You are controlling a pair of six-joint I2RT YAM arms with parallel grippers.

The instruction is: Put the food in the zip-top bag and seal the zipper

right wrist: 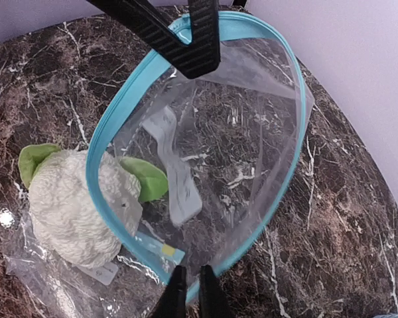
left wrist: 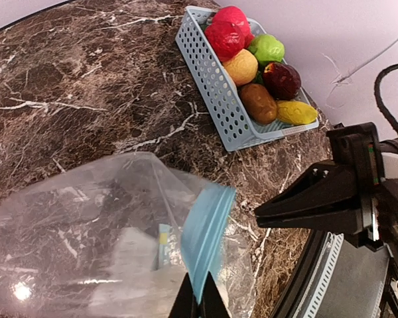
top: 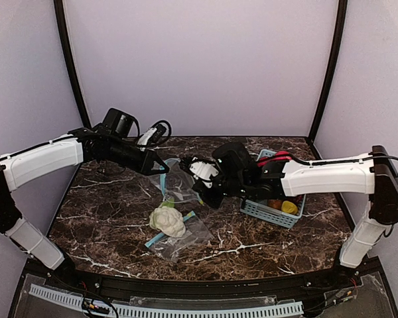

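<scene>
The white cauliflower (top: 167,221) with green leaves lies on the table in front of the held zip bag, partly over a second flat bag. In the right wrist view the cauliflower (right wrist: 76,205) shows outside the bag's blue rim (right wrist: 302,126). My left gripper is shut on the blue zip edge (left wrist: 209,222) of the clear bag (top: 179,184), whose mouth gapes wide. My right gripper is slightly open beside the near end of that rim; whether the rim passes between its fingers is unclear. No food shows inside the bag.
A blue-grey basket (left wrist: 229,126) of colourful produce stands at the right, close behind my right arm. The flat clear bag (top: 179,242) with a blue zip lies at the front. Bare marble table surrounds them at the left and front.
</scene>
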